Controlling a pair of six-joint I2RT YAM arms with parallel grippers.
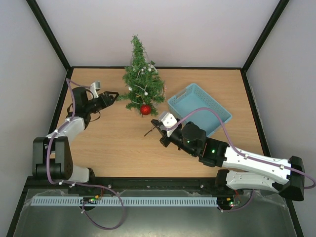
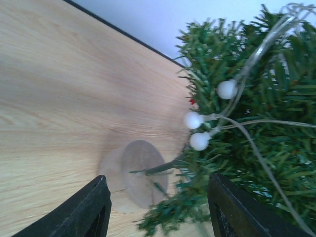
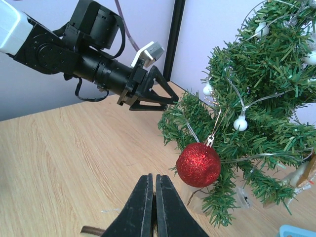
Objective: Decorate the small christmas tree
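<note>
The small green tree stands at the back, strung with white-ball lights. A glittery red ball hangs low on its front. At its left side my left gripper is open, with a branch tip reaching between its fingers. In front of the tree, my right gripper is shut on a thin flat brown ornament. Only an edge of this ornament shows beside the fingers, and from above the ornament appears as a thin dark line. Most of it is hidden.
To the right of the tree lies a light blue basket, partly covered by the right arm; its visible floor looks bare. The front left of the wooden table is clear. The tree's clear round base shows below the branches.
</note>
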